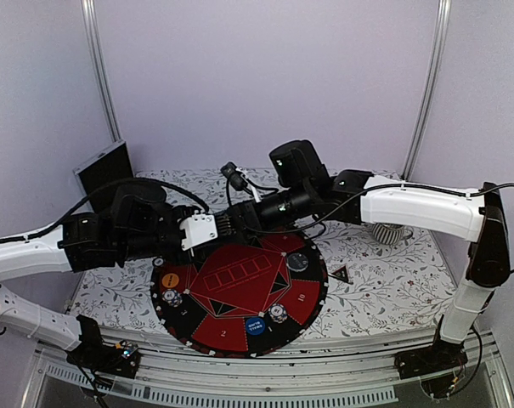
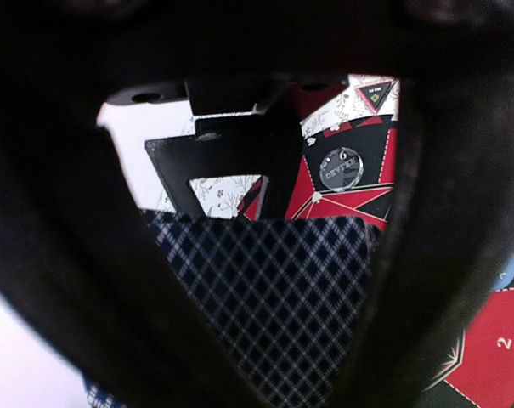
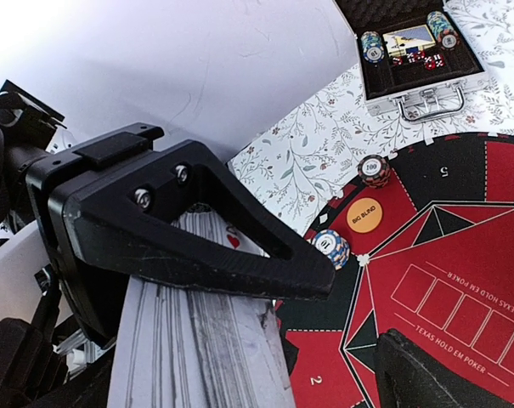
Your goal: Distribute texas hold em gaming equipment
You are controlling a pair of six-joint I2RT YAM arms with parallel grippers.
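Both grippers meet above the poker mat (image 1: 240, 306): my left gripper (image 1: 223, 229) and my right gripper (image 1: 244, 212). In the left wrist view a dark checked card stack (image 2: 265, 297) sits between the fingers of my left gripper, which is part open; whether it grips the stack is unclear. In the right wrist view the white-edged stack (image 3: 197, 348) stands at my right gripper, whose fingers are apart. The chip case (image 3: 418, 76) lies open with chips and dice. Chip stacks (image 3: 329, 246) and a big blind button (image 3: 364, 215) rest on the mat.
A small blind button (image 1: 255, 325) and more chips (image 1: 277, 312) are on the mat. A triangular marker (image 1: 341, 274) lies on the cloth right of it. A striped object (image 1: 387, 232) stands at the right, partly under the right arm. The cloth's front right is clear.
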